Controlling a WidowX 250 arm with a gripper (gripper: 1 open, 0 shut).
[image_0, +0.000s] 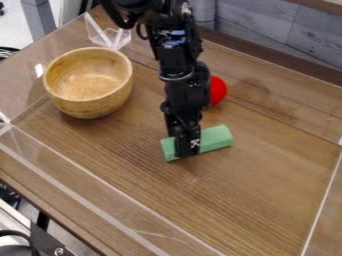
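The black robot arm hangs down into the middle of the camera view, its gripper (183, 140) low over a light green block (211, 138) lying on the wooden table (134, 200). The fingertips come down onto the block's left part and are shut on it, partly hiding it. The block reaches out to the right of the gripper.
A wooden bowl (87, 83) sits at the upper left. A red round object (215, 91) is partly hidden behind the arm on the right. A clear plastic bag (114, 33) lies at the top left. The table's front and right are otherwise clear.
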